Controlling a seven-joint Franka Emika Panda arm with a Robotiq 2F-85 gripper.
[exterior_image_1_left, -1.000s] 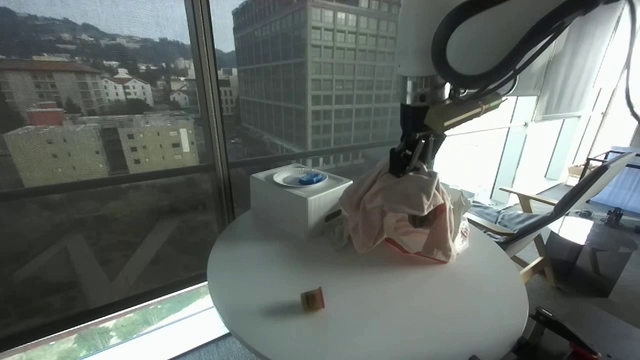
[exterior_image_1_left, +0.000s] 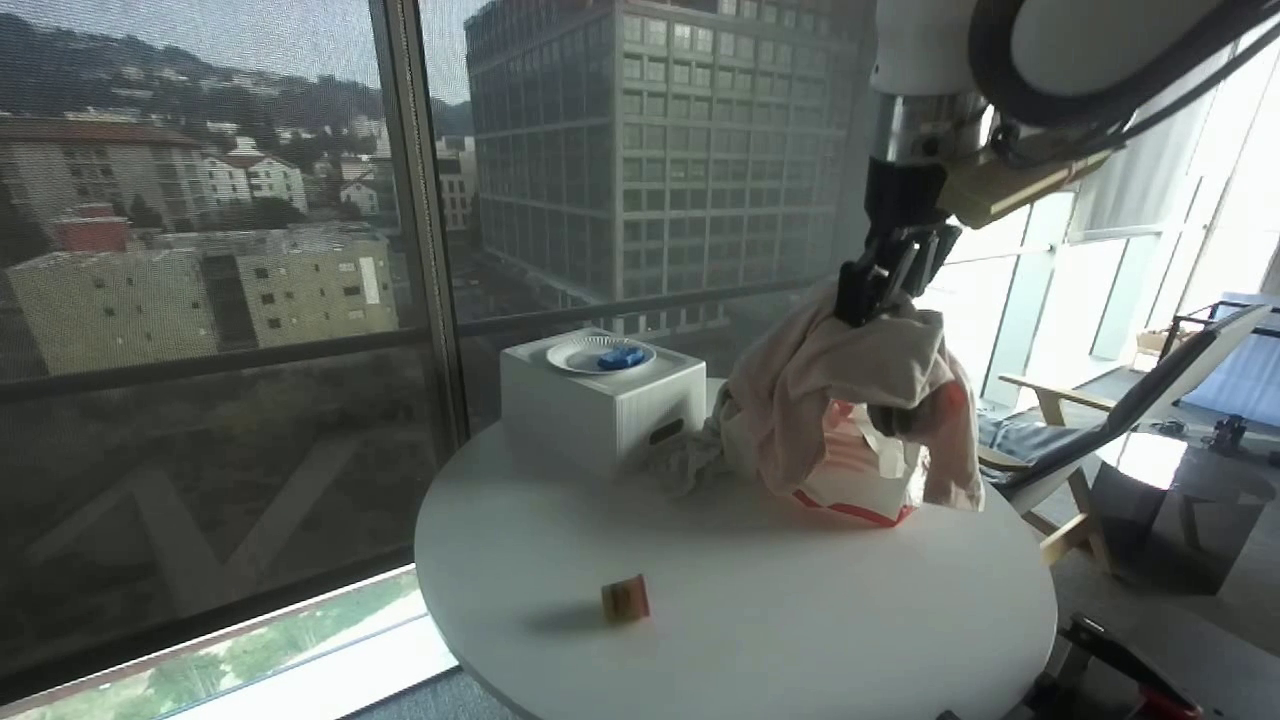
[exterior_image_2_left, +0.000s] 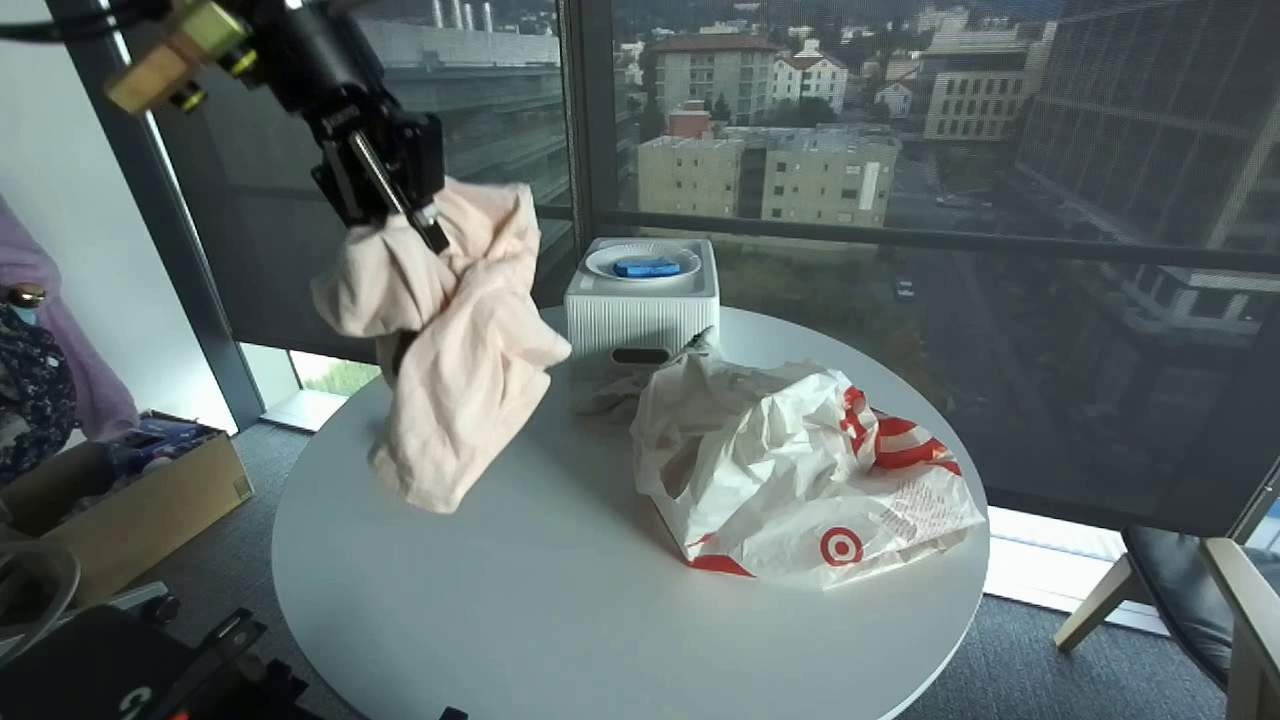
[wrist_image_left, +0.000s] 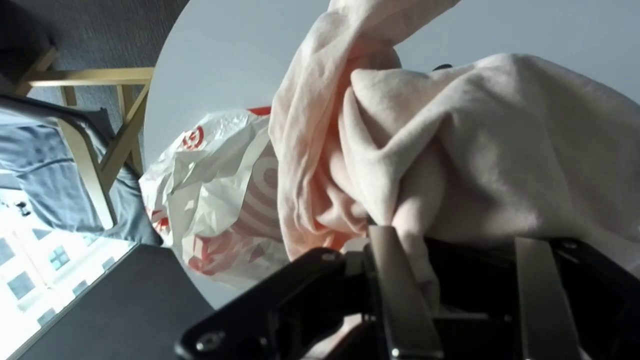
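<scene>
My gripper (exterior_image_2_left: 420, 234) is shut on a pale pink cloth (exterior_image_2_left: 462, 360), which hangs in loose folds in the air above the round white table (exterior_image_2_left: 540, 624). In the wrist view the cloth (wrist_image_left: 480, 138) fills much of the picture, bunched between the fingers. Seen from exterior view 1, the cloth (exterior_image_1_left: 786, 408) hangs in front of a white and red plastic bag (exterior_image_1_left: 858, 468). Exterior view 2 shows this crumpled bag (exterior_image_2_left: 780, 468) lying apart from the cloth, on the table's right side.
A white box (exterior_image_1_left: 600, 408) stands at the table's back, bearing a white plate (exterior_image_1_left: 570, 355) with a blue item (exterior_image_1_left: 621, 358). A small brown and red piece (exterior_image_1_left: 625, 599) lies on the table in exterior view 1. Bare tabletop surrounds it. A chair (exterior_image_1_left: 1128, 396) stands beyond the table.
My gripper has risen and moved to the right in exterior view 1, carrying the pink cloth. The small piece, box and plate stay where they were.
</scene>
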